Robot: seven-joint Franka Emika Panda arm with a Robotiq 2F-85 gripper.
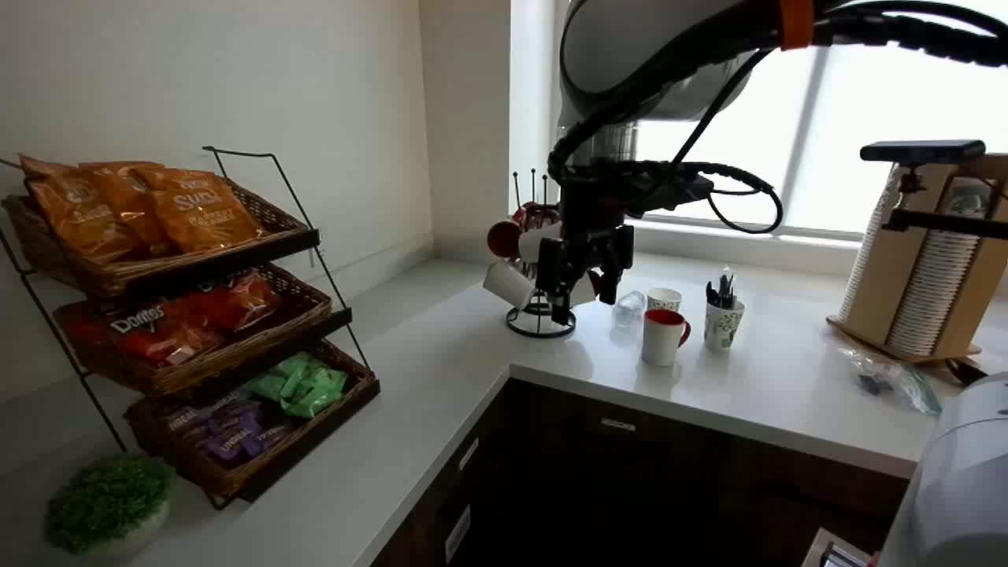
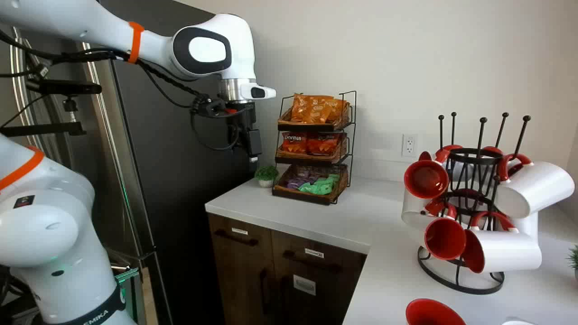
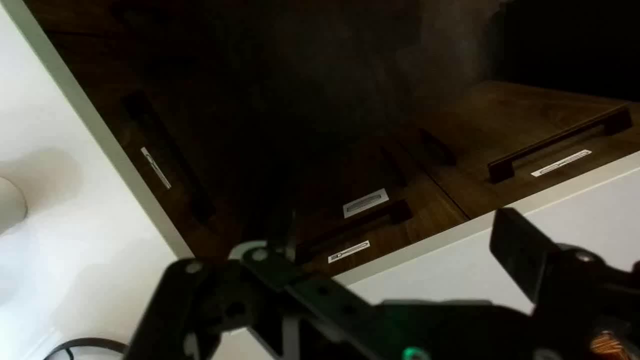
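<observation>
My gripper (image 1: 590, 293) hangs in the air with its fingers spread apart, nothing between them. Seen from the wrist, the open gripper is above the inner corner of the counter, over dark drawers (image 3: 384, 222). In exterior view 2 the gripper (image 2: 253, 158) points down, left of a three-tier snack rack (image 2: 311, 159). Its baskets hold orange bags (image 2: 319, 109), red Doritos bags (image 2: 309, 142), and green packets (image 2: 320, 185) beside purple packets (image 1: 230, 425). Red-and-white mugs (image 2: 512, 251) hang on a black wire stand (image 2: 460, 281). Another mug (image 1: 661, 337) stands upright on the counter.
A patterned cup with black utensils (image 1: 723, 324), another patterned cup (image 1: 664, 299) and a clear plastic item (image 1: 628, 310) stand near the upright mug. A wooden lid holder (image 1: 959, 293) is at the far right. Between rack and mug stand, the counter (image 1: 416, 335) is bare.
</observation>
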